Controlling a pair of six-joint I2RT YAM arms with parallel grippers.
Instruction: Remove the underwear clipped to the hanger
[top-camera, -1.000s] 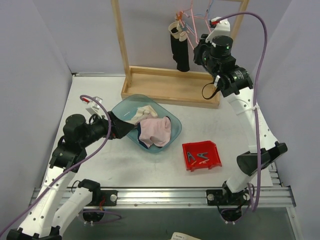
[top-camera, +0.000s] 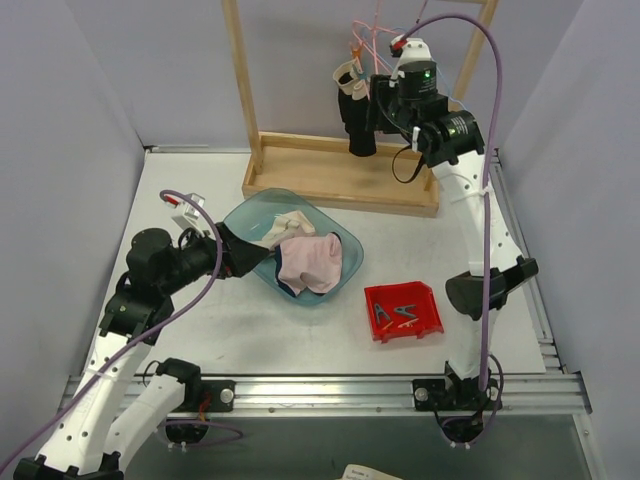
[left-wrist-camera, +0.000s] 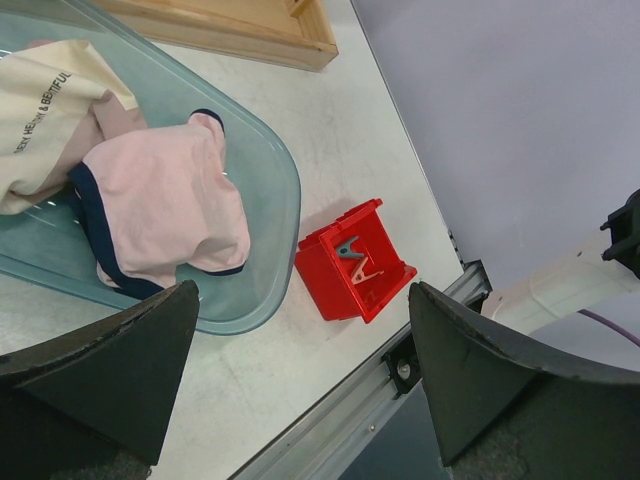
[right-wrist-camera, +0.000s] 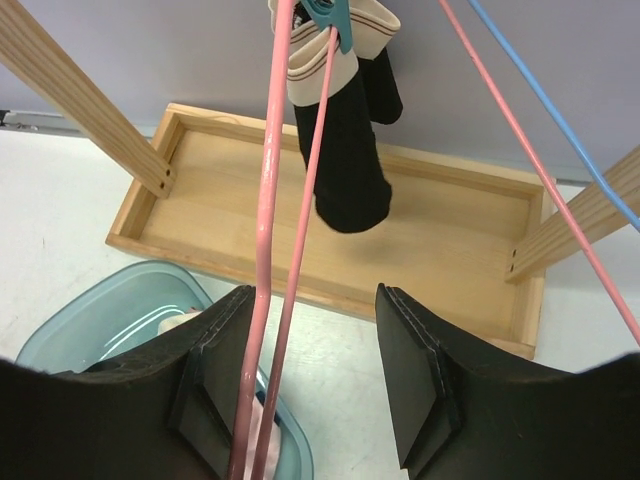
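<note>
Black cloth with a cream band hangs from the pink hanger, a teal clip at its top; a second black piece hangs just behind. In the top view, my right gripper is at the hanging black cloth and partly hides it. The right wrist view shows this gripper with its fingers apart; pink hanger bars run past the left finger, with no cloth between the fingers. My left gripper stands open and empty over the edge of the teal basin.
Pink cloth and cream cloth lie in the basin. A red box with several clips sits at front right. Wooden posts and a tray base frame the hanger. Table between basin and box is bare.
The right gripper has moved left, towards the hanging black cloth. The hanger and the cloth have swung about. The left arm, basin and red box have stayed in place.
</note>
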